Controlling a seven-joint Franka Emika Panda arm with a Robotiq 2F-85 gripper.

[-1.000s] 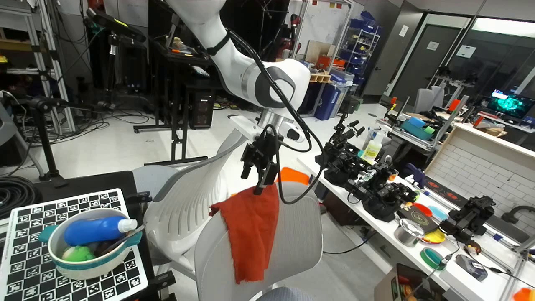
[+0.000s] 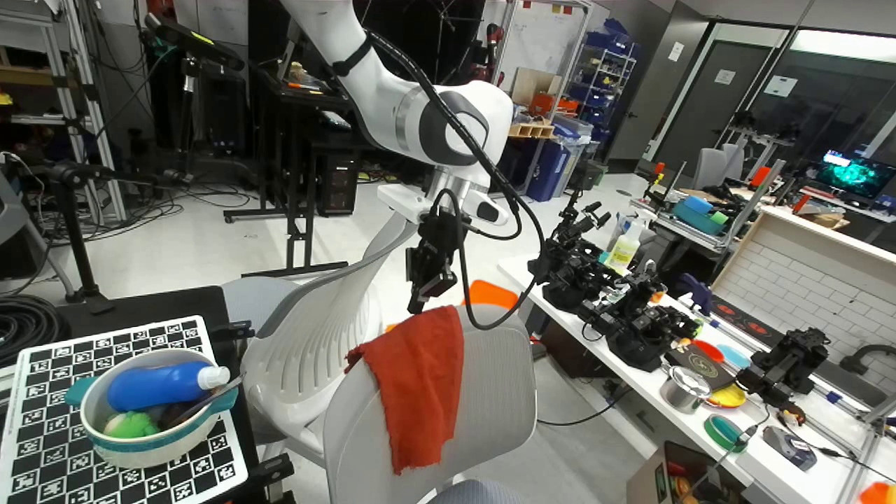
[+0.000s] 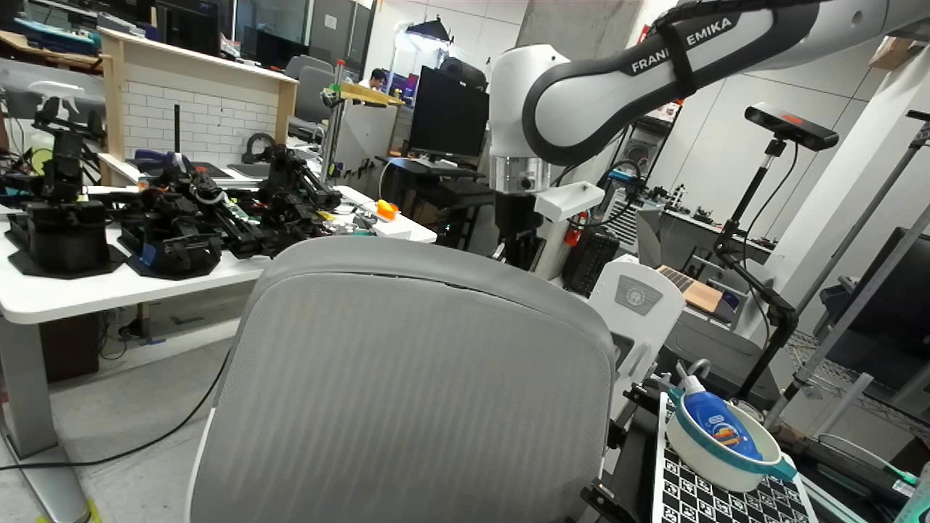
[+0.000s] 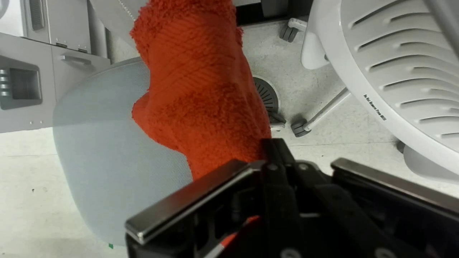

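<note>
A red cloth point(image 2: 424, 386) is draped over the top of the grey chair back point(image 2: 504, 378), hanging down its near face. From the wrist view, the same cloth point(image 4: 193, 94) stretches from the top edge down to my fingertips. My gripper point(image 2: 417, 306) points down just above the cloth's upper edge. Its fingers are together in the wrist view, where the gripper is shut with nothing visible between them. The second exterior view has the gripper point(image 3: 520, 261) partly behind the chair back point(image 3: 401, 375); the cloth is hidden there.
A white slatted chair point(image 2: 315, 353) stands close beside the gripper. On a checkered board point(image 2: 189, 340) at the left, a bowl point(image 2: 134, 453) holds a blue bottle point(image 2: 159, 385) and other items. A cluttered white table point(image 2: 525, 273) is at the right.
My gripper has risen slightly and shifted a little left, and its fingers have gone from apart to together. The cloth and chair back have shifted slightly left.
</note>
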